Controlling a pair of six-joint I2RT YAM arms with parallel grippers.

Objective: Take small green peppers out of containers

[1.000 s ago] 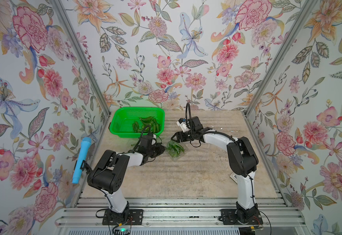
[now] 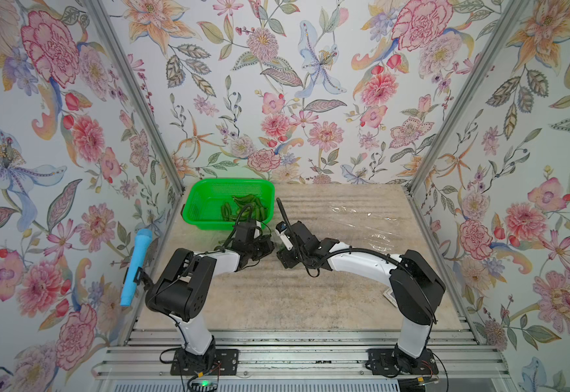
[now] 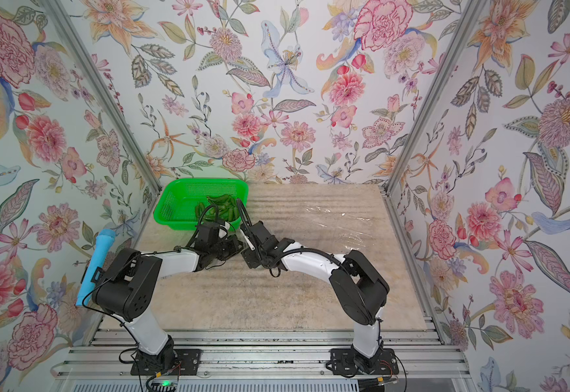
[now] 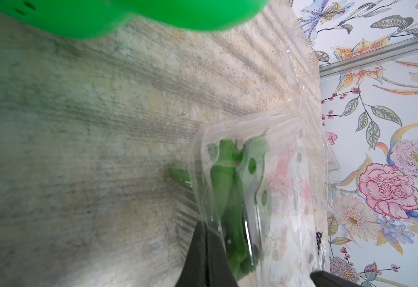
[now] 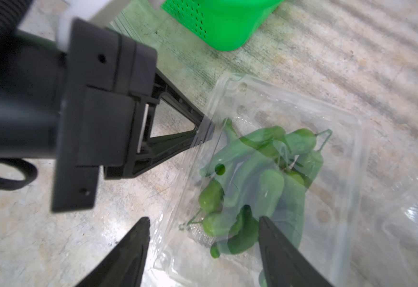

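Observation:
Inside a clear plastic container [image 5: 331, 210] lie several small green peppers [image 5: 271, 189], seen from above in the right wrist view. The same container [image 4: 285, 191] appears at a slant in the left wrist view, its peppers [image 4: 230, 191] behind the clear wall. My left gripper is shut, its tips against the container's edge; whether the thin rim is pinched between them I cannot tell. My right gripper stands open above the peppers, nothing between its fingers. Both top views have the container mostly hidden by the grippers.
A green basket [image 2: 200, 196] holding several green peppers [image 2: 249, 201] stands behind my left arm. Clear plastic [image 2: 379, 238] lies at the right rear, hard to make out. A small pale item [image 2: 390, 297] is partly behind the right arm. The front table [image 2: 304, 303] is free.
My right gripper has swung left and toward the front, over the container, which now hides from the top left view. The left arm has hardly moved.

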